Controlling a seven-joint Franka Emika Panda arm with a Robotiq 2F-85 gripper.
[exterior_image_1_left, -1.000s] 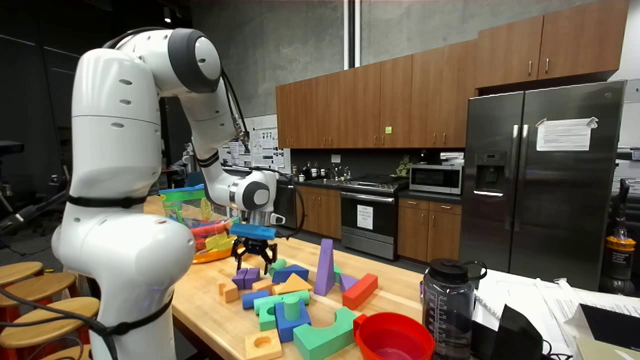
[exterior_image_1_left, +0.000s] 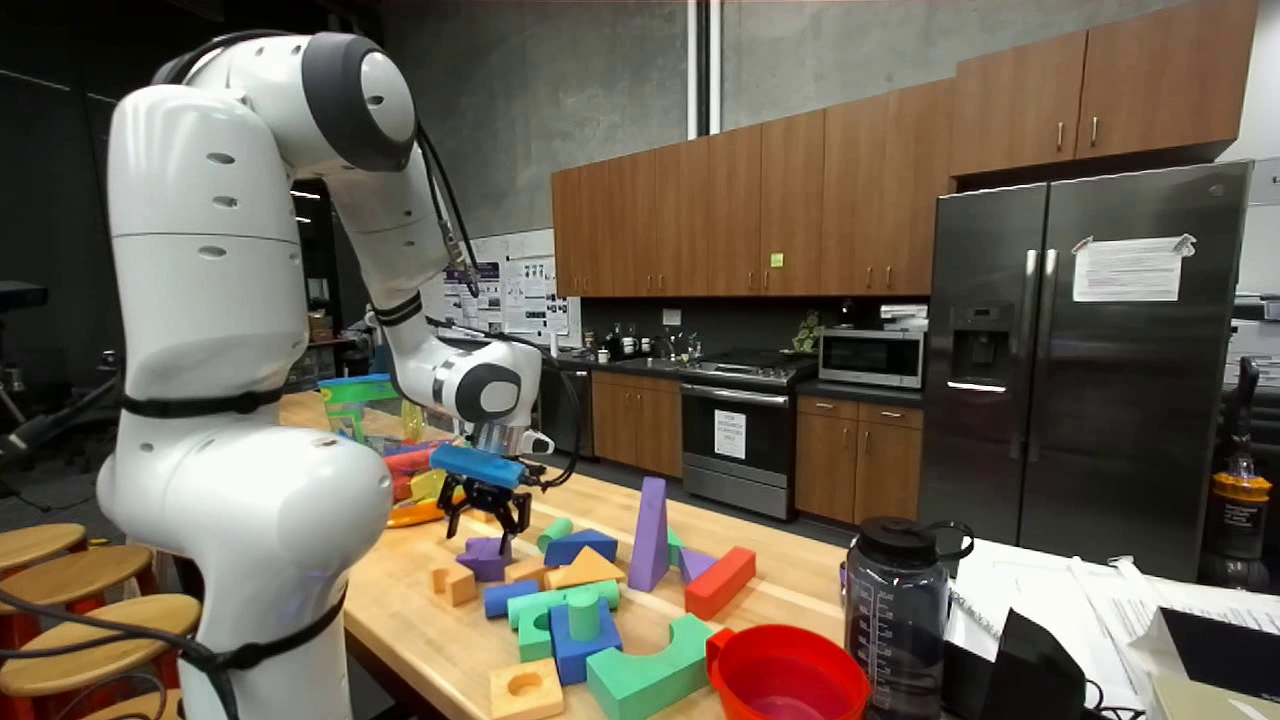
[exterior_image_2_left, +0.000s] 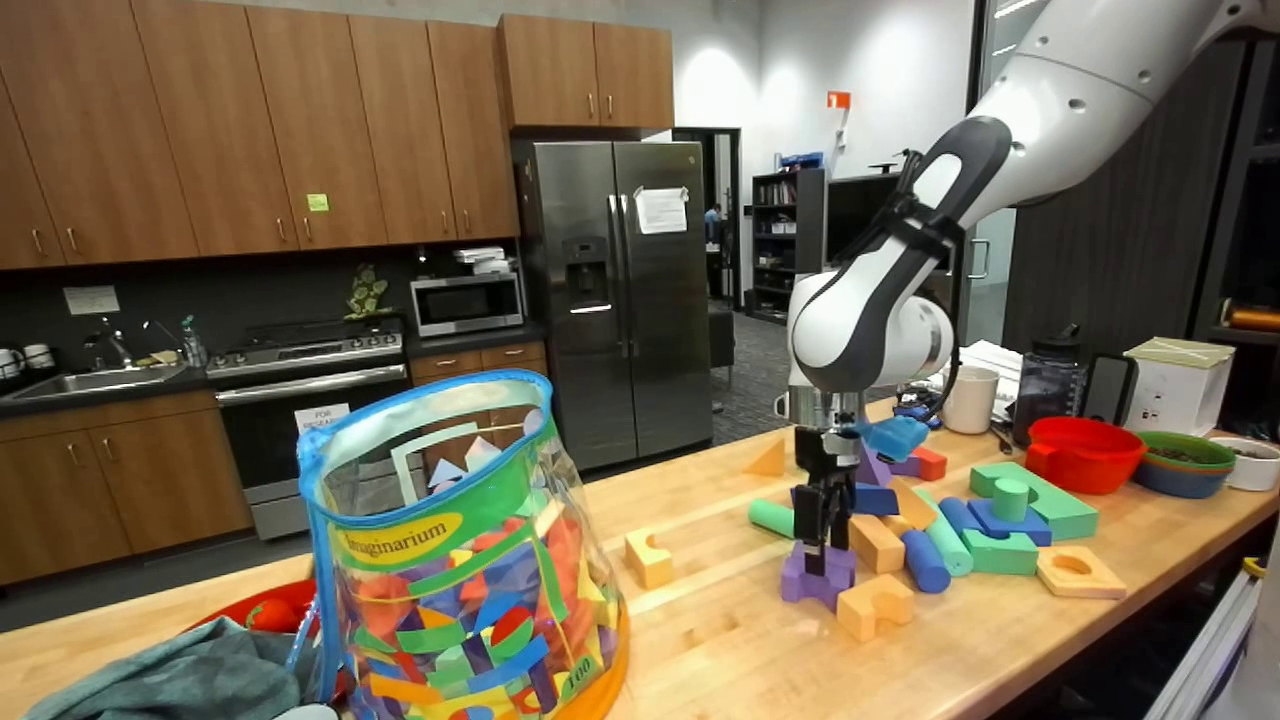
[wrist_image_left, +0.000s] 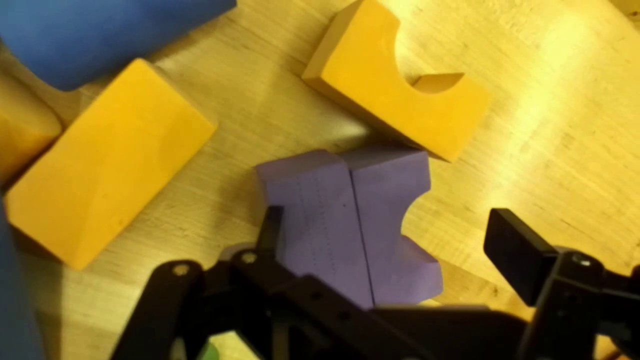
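Two purple blocks lie side by side with a thin seam between them: a plain-faced block (wrist_image_left: 321, 231) and a notched block (wrist_image_left: 390, 222). My gripper is open over this pair, one dark finger (wrist_image_left: 273, 231) close against the plain block's side and the other (wrist_image_left: 516, 252) clear of the notched block, with bare table between. In exterior view 2 the gripper (exterior_image_2_left: 821, 564) reaches down to the purple blocks (exterior_image_2_left: 816, 581) and partly hides them. From exterior view 1 the gripper (exterior_image_1_left: 486, 524) stands over the purple blocks (exterior_image_1_left: 483, 559) too.
An orange arched block (wrist_image_left: 402, 78) nearly touches the purple pair, and an orange rectangular block (wrist_image_left: 111, 162) lies to the left. Several more blocks crowd one side, including a blue cylinder (exterior_image_2_left: 925, 560). A clear bag of blocks (exterior_image_2_left: 462, 552) stands opposite. Table with an orange notched block on it separates it from the gripper.
In exterior view 1 my gripper has moved slightly left, still over the purple blocks. The surrounding blocks look unmoved.
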